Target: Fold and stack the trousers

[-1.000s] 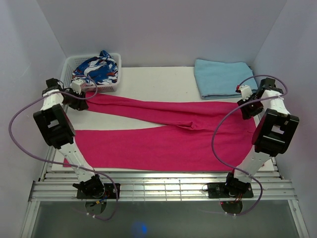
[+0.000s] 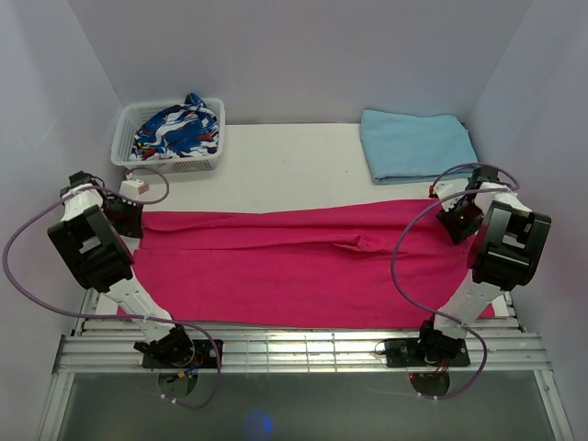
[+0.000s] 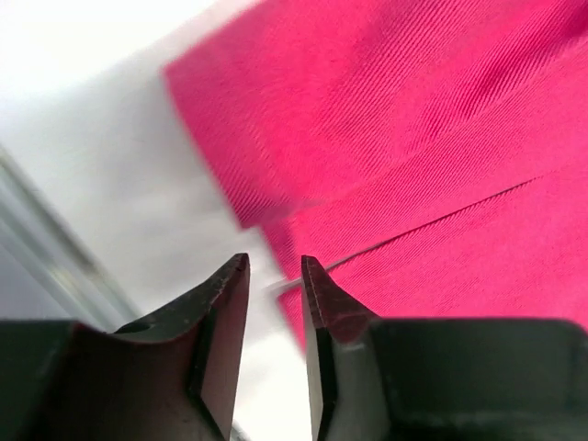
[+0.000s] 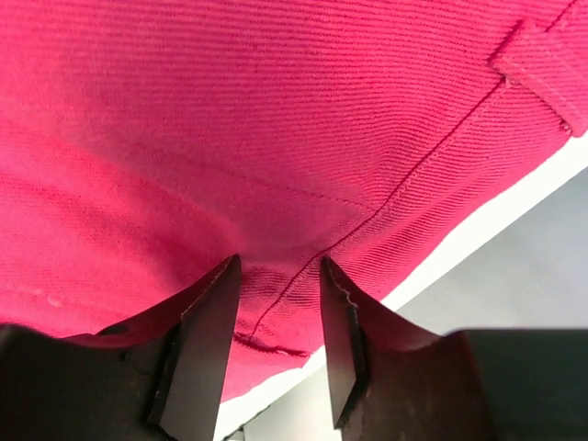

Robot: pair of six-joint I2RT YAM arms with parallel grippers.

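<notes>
Pink trousers (image 2: 294, 285) lie spread across the table, with one leg drawn down over the upper edge of the other and a small bunched ridge (image 2: 360, 243) near the middle. At the leg-end corner on the left, my left gripper stands part open; the upper layer's corner (image 3: 241, 197) is just beyond its fingertips and nothing shows held. Over the waist end on the right, my right gripper is also part open. Seamed pink cloth (image 4: 303, 207) passes under and between its fingers, seemingly unpinched.
A white basket (image 2: 118, 138) holding a blue, red and white patterned cloth (image 2: 179, 131) stands at the back left. At the back right lies a folded light-blue garment (image 2: 413, 147). Bare white table (image 2: 289, 165) shows between them.
Both grippers have come toward the front edge. The upper leg's left end has come forward, closing the wide white gap between the legs, and the whole garment sits slightly nearer the front.
</notes>
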